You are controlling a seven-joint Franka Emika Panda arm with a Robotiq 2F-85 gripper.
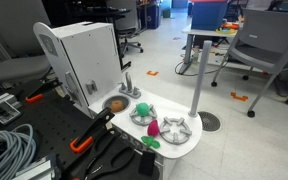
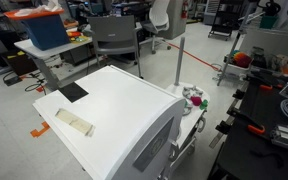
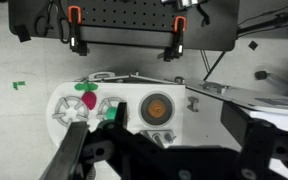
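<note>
Below my gripper is a white play-kitchen counter (image 1: 174,143). The gripper hangs above it in the wrist view, dark fingers wide open and nothing between them; neither exterior view clearly shows it. A round green item (image 1: 142,109) rests at the rear grey burner. Beside the other burner (image 1: 175,130) is a pink-red item (image 3: 89,100), with a green leafy piece (image 1: 151,142) near the counter's edge. Left of the burners in exterior view 1 lies a grey sink basin (image 3: 156,108) holding a round orange-brown item, with a grey tap (image 1: 127,83).
A tall white cabinet (image 1: 87,60) rises beside the sink end. Opposite stands a thin grey post (image 1: 201,76). Along the counter runs a black table (image 3: 124,30) with orange-and-black clamps (image 1: 89,137) and coiled cable (image 1: 10,155). Open floor lies beyond the counter.
</note>
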